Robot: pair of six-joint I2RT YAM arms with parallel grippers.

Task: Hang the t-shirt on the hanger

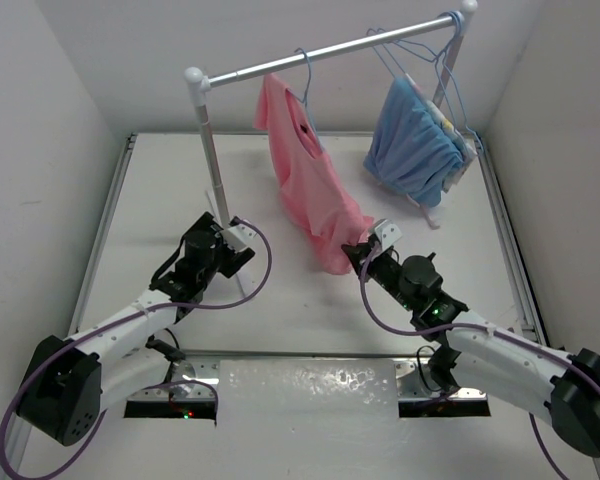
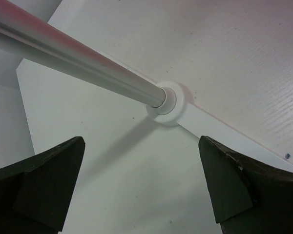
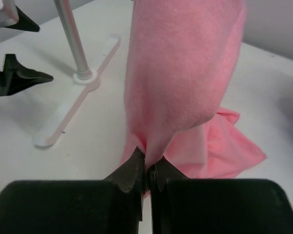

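From the rail hangs a blue hanger [image 1: 308, 95] carrying the pink t-shirt [image 1: 310, 190], whose lower end drapes down toward my right gripper [image 1: 357, 252]. In the right wrist view, the right gripper's fingers [image 3: 132, 170] are drawn nearly together on a gathered fold of the pink cloth [image 3: 180, 73]. My left gripper stands open, nothing between its fingers, near the foot of the rack's left post. How the shirt's far shoulder sits on the hanger is hidden.
A metal rail [image 1: 330, 50] spans the top of the rack. Its left post [image 2: 102, 68] rises from a white base bar [image 2: 234, 139] close to the left gripper. Blue cloth [image 1: 412, 145] hangs at the right on other hangers. The white table front is covered with a translucent plastic sheet between the arm bases.
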